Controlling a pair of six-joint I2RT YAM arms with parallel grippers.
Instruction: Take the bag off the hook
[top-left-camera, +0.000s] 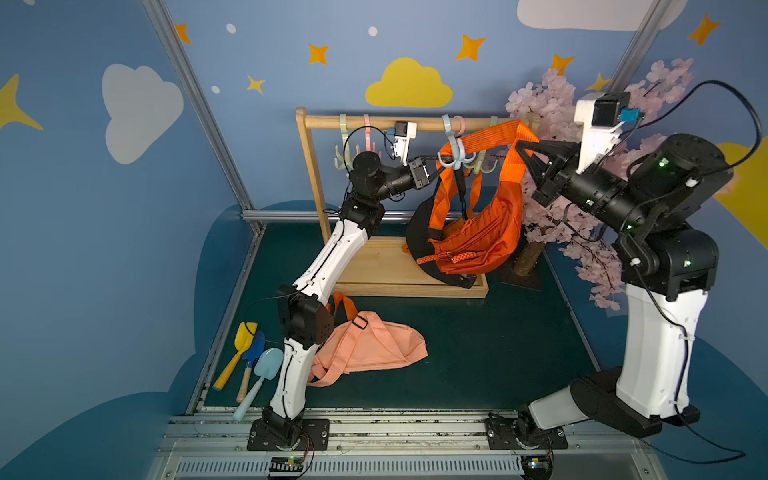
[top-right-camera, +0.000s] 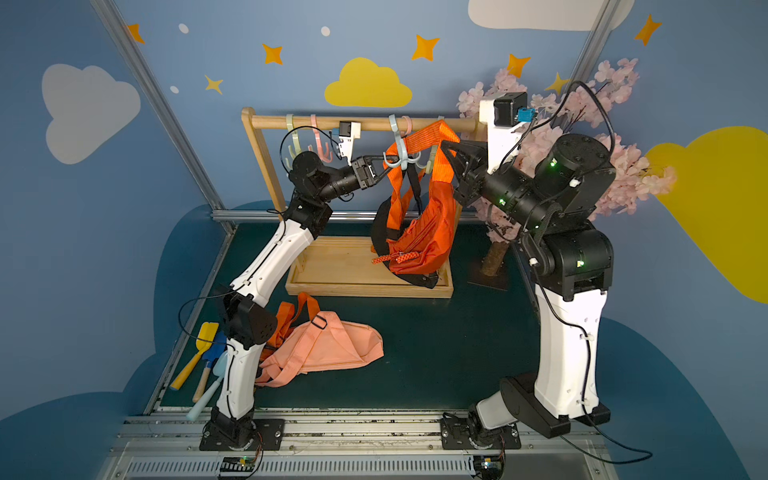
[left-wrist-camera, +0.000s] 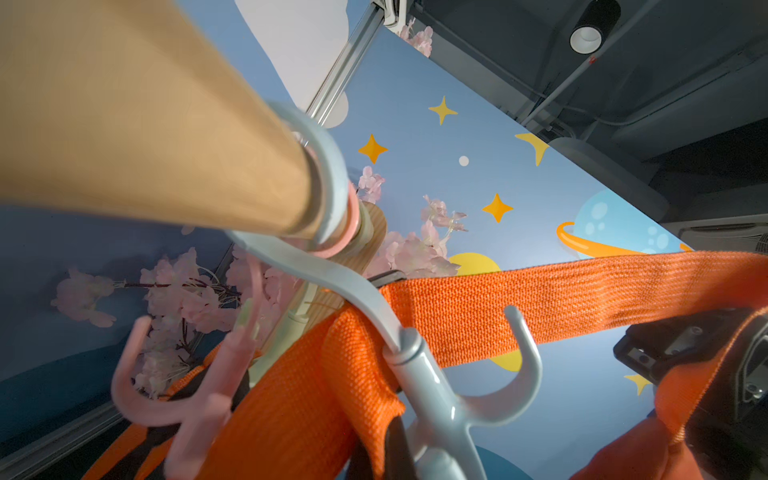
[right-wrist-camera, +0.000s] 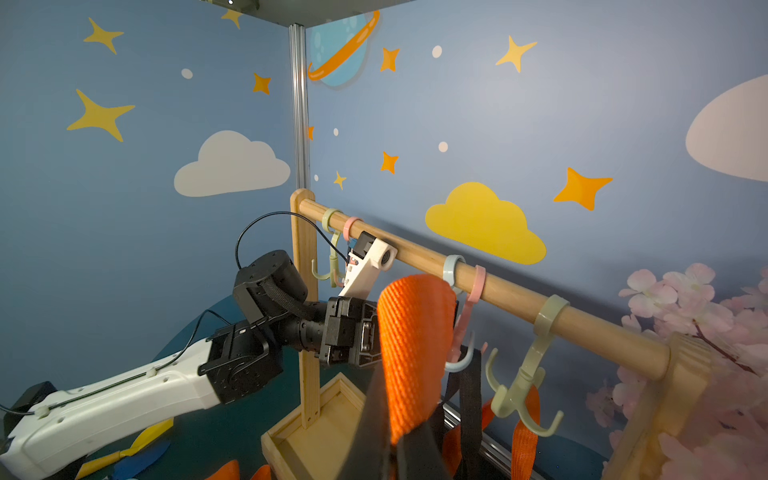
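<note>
The orange bag hangs at the rack, its wide strap passing round the stem of the pale blue hook. In the left wrist view a fold of that strap is pinched at the shut fingertips of my left gripper, close beside the hook. To the right of the hook my right gripper is shut on the strap's other stretch. The right wrist view shows the strap rising in a loop from its fingertips. The bag's body hangs below, tilted, with a black back panel.
The hooks hang from a wooden rail; pink and green hooks are close by. Blossom branches stand right of the rack. A pink bag and several toy shovels lie on the table. Front right is clear.
</note>
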